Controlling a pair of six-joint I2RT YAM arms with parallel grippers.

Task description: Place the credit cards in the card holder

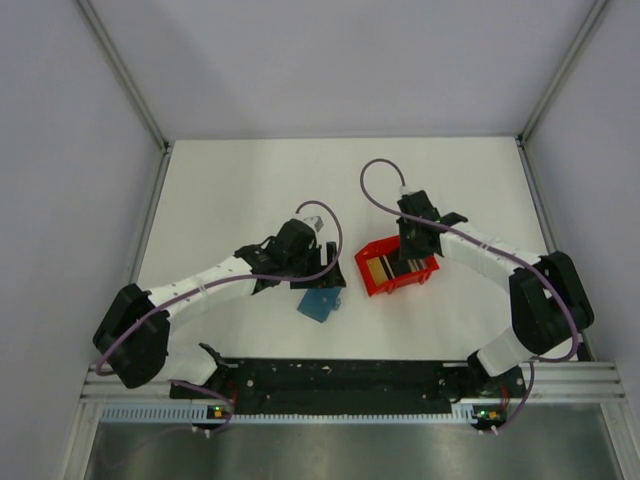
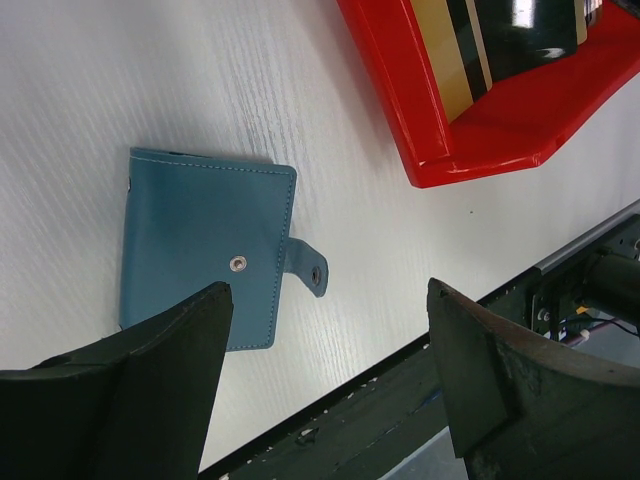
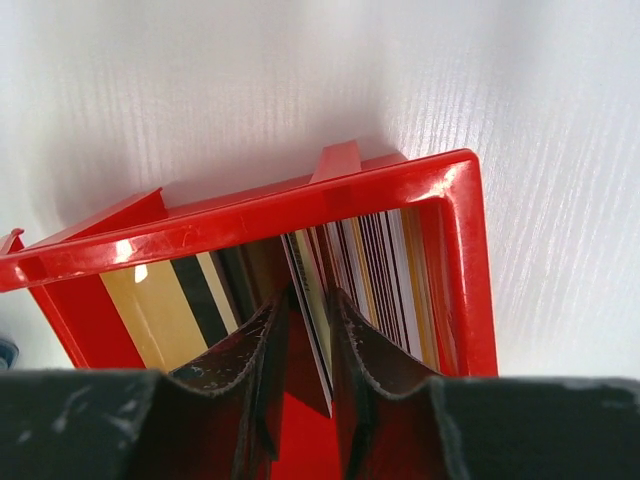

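The blue-grey card holder [image 2: 190, 250] lies closed and flat on the table, its snap tab [image 2: 308, 268] sticking out to one side. Over it hangs my left gripper, wide open and empty. In the right wrist view, a red basket [image 3: 230, 222] holds the credit cards on edge: gold and black ones [image 3: 150, 315] to the left, a striped stack [image 3: 378, 270] to the right. My right gripper reaches into the basket with its fingers part open. Thin card edges [image 3: 300, 260] stand between its tips; a gap still shows beside them.
The basket [image 1: 364, 272] stands just right of the card holder [image 1: 319, 303] in the top view. Free white table [image 1: 240, 185] stretches behind and to the left. A dark bar [image 1: 340, 380] runs along the front edge.
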